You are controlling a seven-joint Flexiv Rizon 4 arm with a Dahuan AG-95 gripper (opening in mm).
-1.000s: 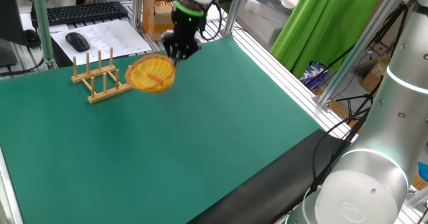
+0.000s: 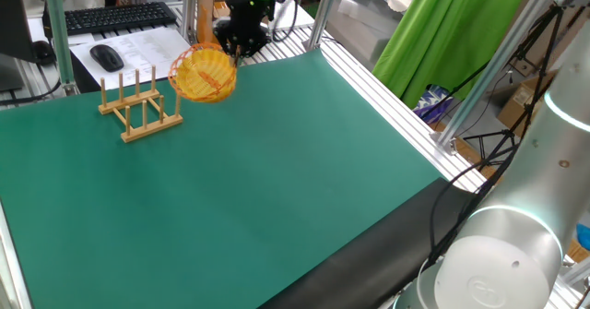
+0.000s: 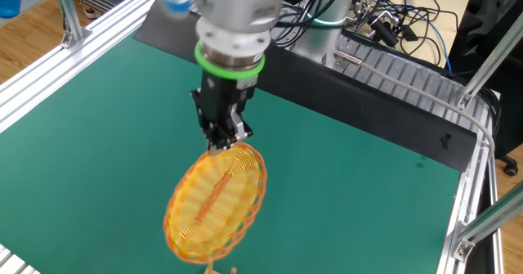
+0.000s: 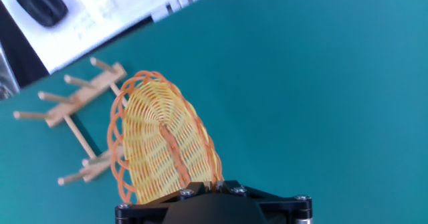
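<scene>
A shallow oval wicker basket (image 2: 204, 75), yellow with an orange woven rim, hangs tilted in the air, gripped at one edge. My gripper (image 3: 219, 149) is shut on that edge, and the basket (image 3: 214, 204) slants down away from the fingers. In the wrist view the basket (image 4: 164, 140) stretches up and left from the gripper. A wooden rack (image 2: 140, 109) with upright pegs stands on the green mat at its far left. In the wrist view the basket covers part of the rack (image 4: 83, 98).
Past the mat's far edge lie a black mouse (image 2: 106, 58), papers (image 2: 152, 53) and a keyboard (image 2: 109, 17). A metal post (image 2: 189, 9) rises behind the basket. Most of the green mat (image 2: 240, 189) is bare.
In exterior view 1 the gripper and basket have moved up and slightly left in the picture. The basket stays held, and the rack stands where it was.
</scene>
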